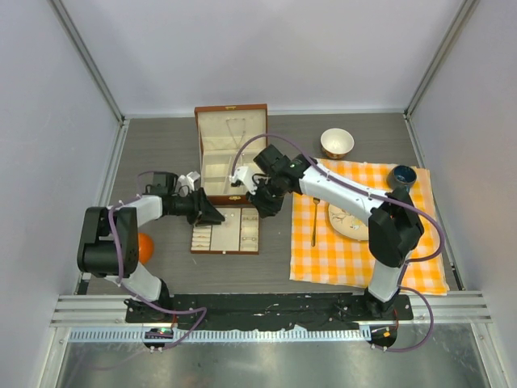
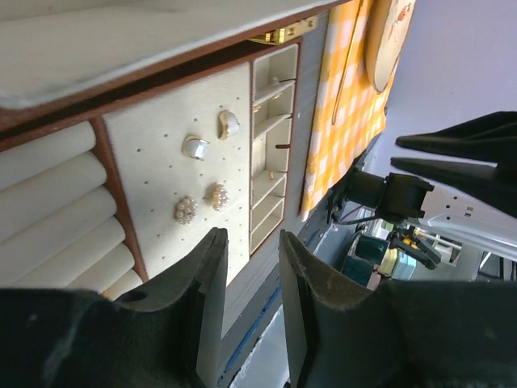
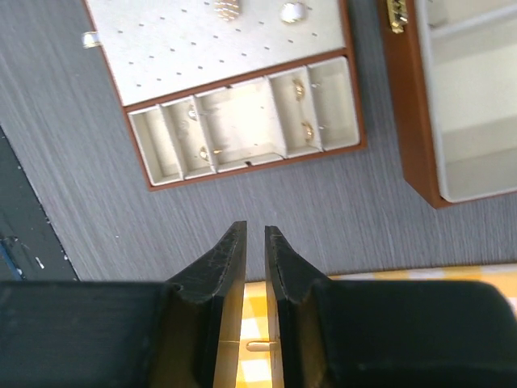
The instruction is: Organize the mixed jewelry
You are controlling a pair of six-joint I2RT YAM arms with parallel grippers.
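The jewelry tray [image 1: 224,250] lies in front of the open wooden box [image 1: 231,129]. In the left wrist view its pad holds two silvery pieces [image 2: 195,147] and two beaded clusters [image 2: 185,210], beside ring rolls [image 2: 48,194]. Small gold pieces [image 3: 308,132] sit in several narrow compartments at one side. My left gripper hovers over the tray's left part, fingertips apart, nothing visible between them. My right gripper is above the grey table just right of the tray, fingertips slightly apart, nothing visible between them.
An orange checked cloth [image 1: 323,267] on the right carries a plate [image 1: 347,222], gold cutlery [image 1: 314,230] and a dark cup [image 1: 401,175]. A white bowl [image 1: 337,140] stands at the back, an orange object [image 1: 145,248] at left. Bare table lies between tray and cloth.
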